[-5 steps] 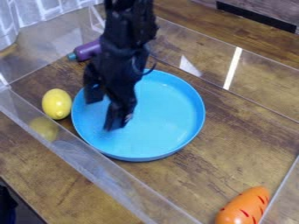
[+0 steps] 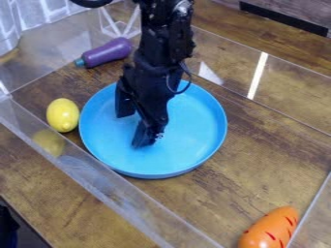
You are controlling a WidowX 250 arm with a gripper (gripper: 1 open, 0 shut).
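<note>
My black gripper hangs from the top centre over a blue plate, its fingertips low near the plate's middle and standing open. Nothing clearly shows between the fingers, though the dark body hides part of that area. A yellow egg-shaped object lies just left of the plate. A purple eggplant lies behind it at the upper left, and an orange carrot lies at the lower right.
Clear plastic walls run along the left, front and right of the wooden floor. The floor right of the plate is bare down to the carrot.
Since a second ago the gripper has shifted to the right over the plate, towards its middle. The plate and the other objects have not visibly moved.
</note>
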